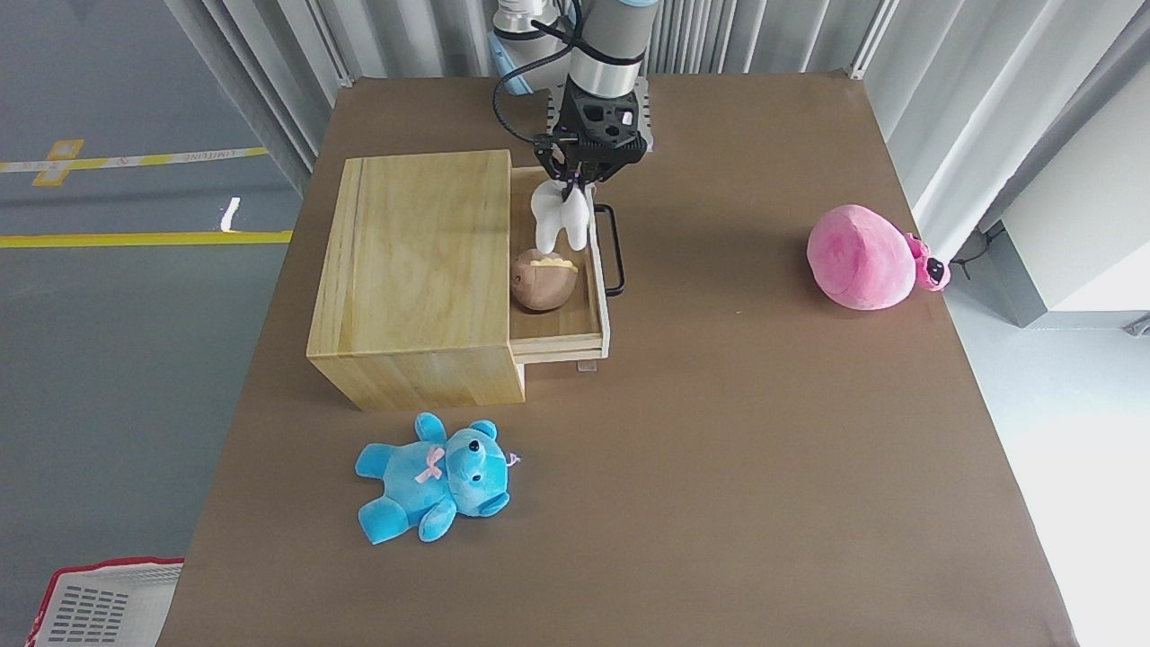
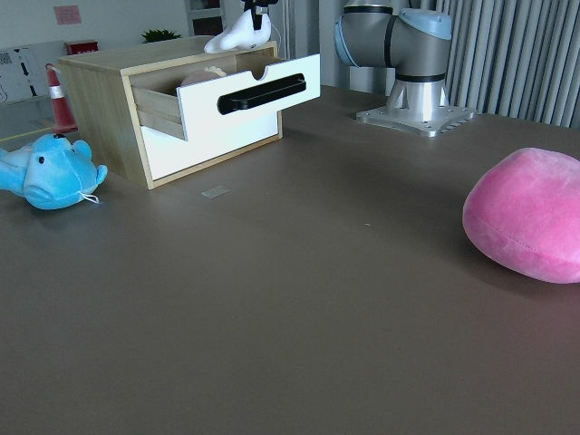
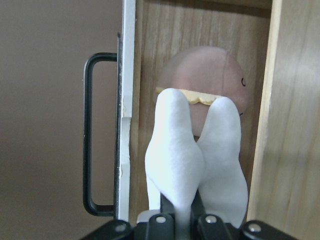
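My gripper is shut on a white tooth-shaped plush, holding it over the open drawer of a wooden cabinet. Inside the drawer, partly behind the plush in the wrist view, lies a round pinkish-brown plush with a pale yellow strip. The drawer's white front has a black handle. The fingertips are mostly hidden by the white plush.
A blue teddy bear lies in front of the cabinet. A pink plush rests at the table's right edge. The middle and front right of the table are clear. The robot's base stands at the back.
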